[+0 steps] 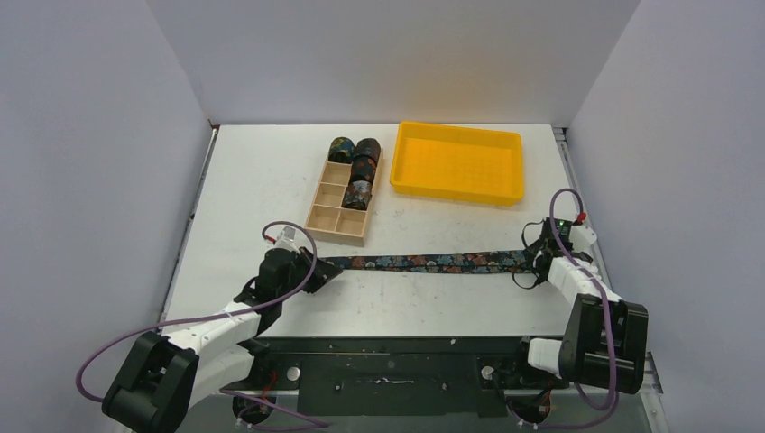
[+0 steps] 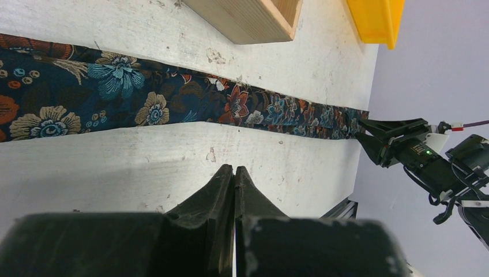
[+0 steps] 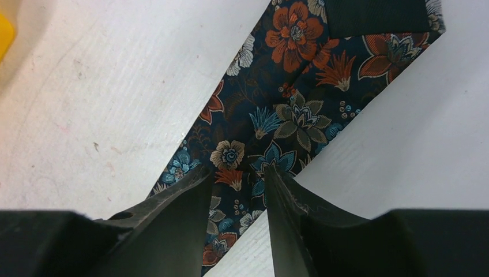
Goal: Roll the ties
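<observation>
A dark floral tie [image 1: 424, 262] lies stretched flat across the table between my two grippers. In the left wrist view, my left gripper is shut with nothing showing between its fingers; its tips appear over bare table beside the near side of the tie [image 2: 155, 95]. My right gripper is over the tie [image 3: 300, 115] with its fingertips apart and the floral cloth visible between them. Whether those tips touch the cloth I cannot tell. A plain dark patch [image 3: 377, 16] shows at the tie's end. Far off, the right gripper meets the tie's other end.
Behind the tie, a wooden divided box [image 1: 334, 236] holds several rolled ties [image 1: 363, 169] at its back and right, with other compartments empty. An empty yellow tray [image 1: 457, 161] stands to its right. Bare table lies in front of the tie.
</observation>
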